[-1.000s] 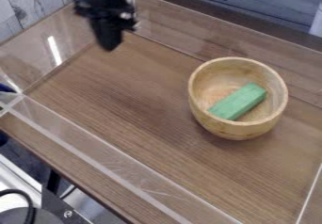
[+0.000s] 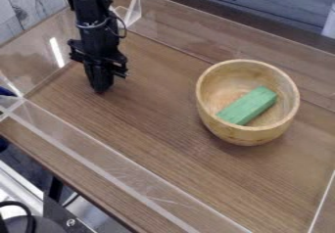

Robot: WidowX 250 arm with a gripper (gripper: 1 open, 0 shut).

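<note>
My black gripper [image 2: 97, 78] reaches down from the top left to the brown table, shut, with nothing visible between its fingers, though its tip is small and dark. A green block [image 2: 248, 106] lies inside a beige round bowl [image 2: 283, 81] on the right.
The middle and front of the brown table [image 2: 157, 163] are bare. Clear plastic edges run along the left side and upper back. A black cable [image 2: 16, 212] lies at the bottom left corner.
The arm has moved down toward the table over the last second, its tip now lower in the view. The bowl and green block look unchanged.
</note>
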